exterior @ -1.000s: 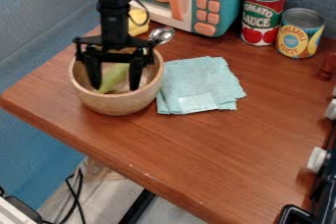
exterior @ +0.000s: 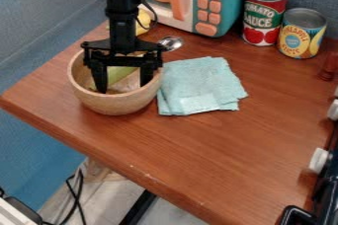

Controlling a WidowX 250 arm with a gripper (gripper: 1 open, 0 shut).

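My black gripper (exterior: 123, 73) hangs over and into a wooden bowl (exterior: 119, 103) at the left of the table, its two fingers apart. A pale green object (exterior: 123, 69) shows behind the fingers in the bowl; whether they touch it I cannot tell. A folded light-blue cloth (exterior: 199, 86) lies to the right of the bowl.
A toy microwave (exterior: 211, 2), tomato sauce can (exterior: 263, 17) and yellow can (exterior: 302, 34) stand at the back, with a spoon (exterior: 171, 43) near them. A dark appliance (exterior: 317, 189) lines the right edge. The table's front middle (exterior: 211, 160) is clear.
The hand has shifted slightly over the bowl.
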